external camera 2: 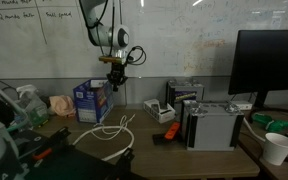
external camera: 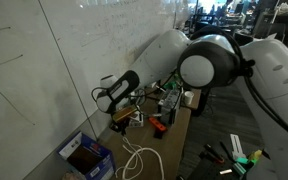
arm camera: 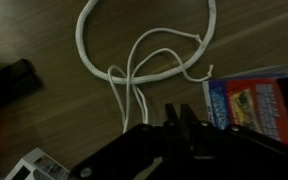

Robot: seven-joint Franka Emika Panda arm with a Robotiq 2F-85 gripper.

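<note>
My gripper (external camera 2: 115, 84) hangs above the table, in front of the whiteboard wall and close to the upper right of a blue box (external camera 2: 90, 101). In the wrist view the dark fingers (arm camera: 171, 114) stand close together, shut; whatever lies between them is too dark to make out. Below them a white cord (arm camera: 149, 77) lies on the wooden table in a large loop, with thinner strands crossing it. The cord (external camera: 134, 160) also shows in exterior view 1, beside the blue box (external camera: 88, 157).
An orange-and-black tool (external camera 2: 167, 133) lies right of the cord, near a grey metal box (external camera 2: 213, 128). A white mug (external camera 2: 278, 148) and a monitor (external camera 2: 269, 62) stand farther right. Bare table (external camera 2: 134, 112) lies behind the cord.
</note>
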